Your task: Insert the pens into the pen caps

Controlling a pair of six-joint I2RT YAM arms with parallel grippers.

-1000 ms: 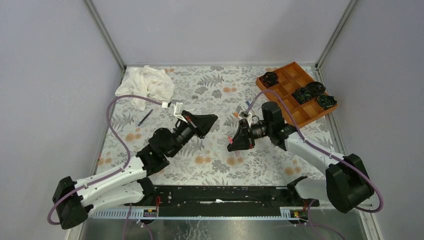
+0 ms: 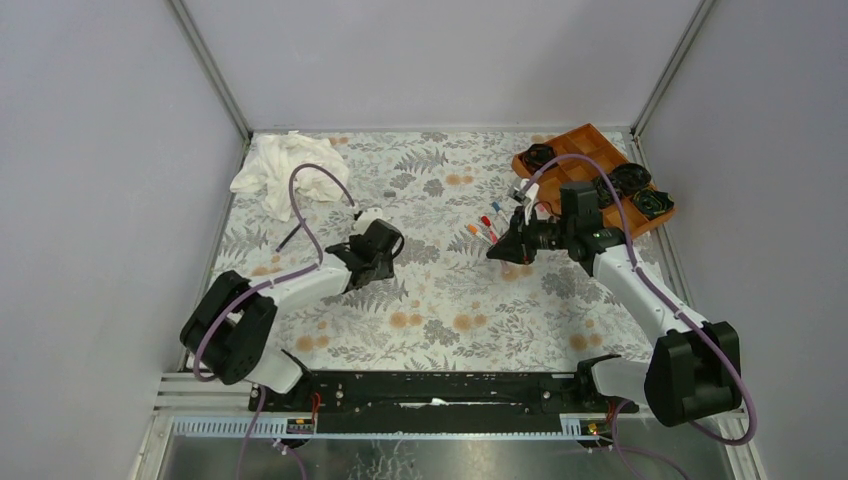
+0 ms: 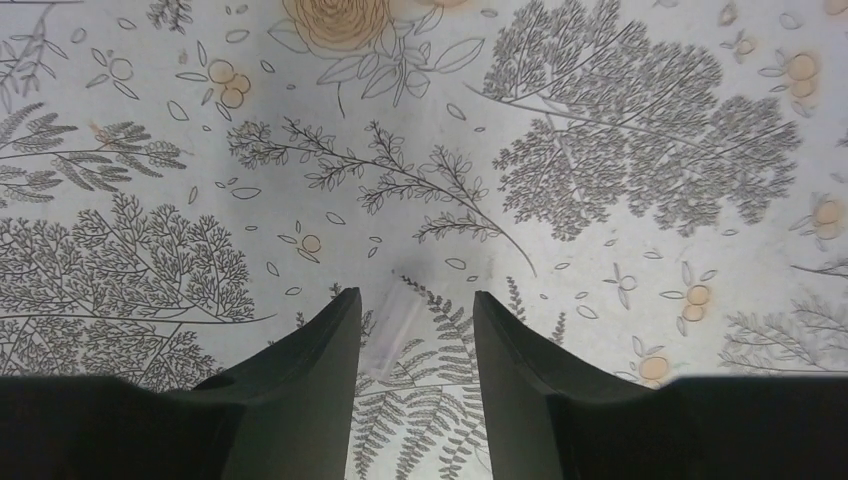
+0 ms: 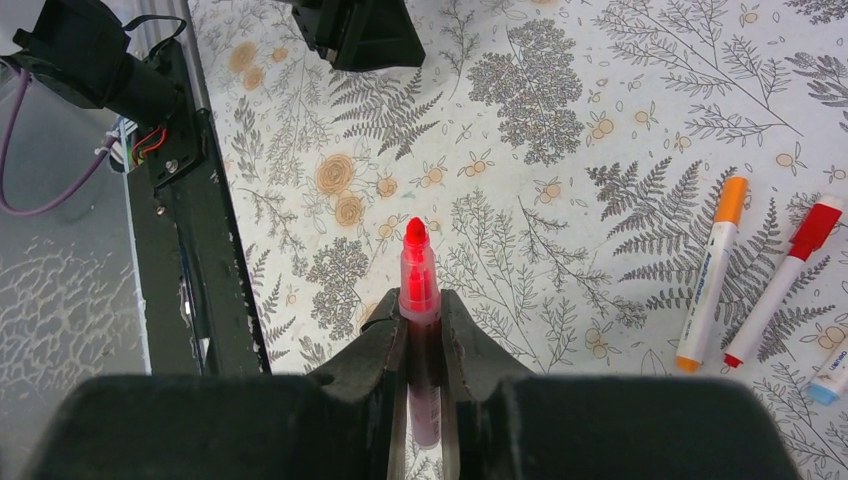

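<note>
My left gripper points down at the floral mat, open, with a small translucent whitish piece (image 3: 397,326) lying on the mat beyond its fingertips. My right gripper has a pink pen (image 4: 418,275) upright between its fingers, red tip on top. An orange-capped pen (image 4: 709,280), a red-capped pen (image 4: 768,297) and a blue-ended pen (image 4: 832,372) lie to the right in the right wrist view.
An orange compartment tray (image 2: 585,150) with dark coiled items stands at back right. A white cloth (image 2: 285,165) lies at back left, a dark stick (image 2: 294,231) below it. The front middle of the mat is clear.
My left arm has drawn back from the centre and turned to point down at the mat. My right arm has moved right and back with the pink pen.
</note>
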